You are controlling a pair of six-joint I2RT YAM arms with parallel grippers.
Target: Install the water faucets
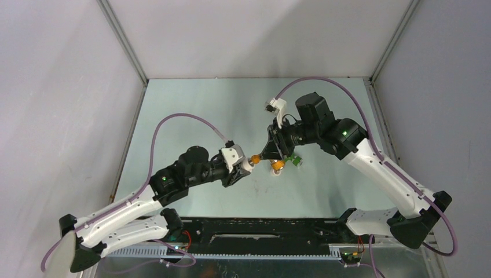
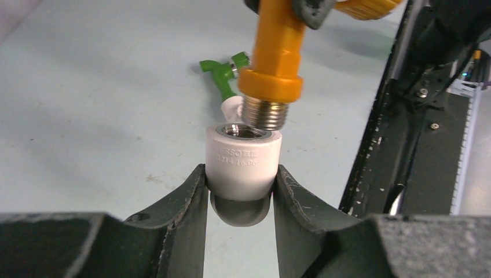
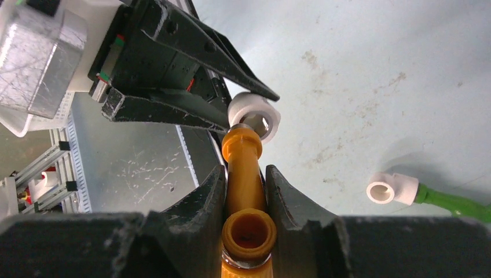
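Observation:
My left gripper is shut on a white threaded fitting (image 2: 242, 153), its open threaded socket facing up in the left wrist view. My right gripper is shut on an orange faucet body (image 3: 242, 168). Its metal threaded end (image 2: 265, 113) hangs just above and slightly right of the socket in the left wrist view; whether they touch is unclear, but no threads appear engaged. In the top view both grippers meet near the middle of the board, with the orange piece (image 1: 255, 158) between them.
A green faucet piece (image 3: 451, 202) with a white end (image 3: 399, 188) lies on the pale board (image 1: 214, 104) to the right of the held parts. The board's left and back areas are clear. A dark rail (image 1: 278, 226) runs along the front edge.

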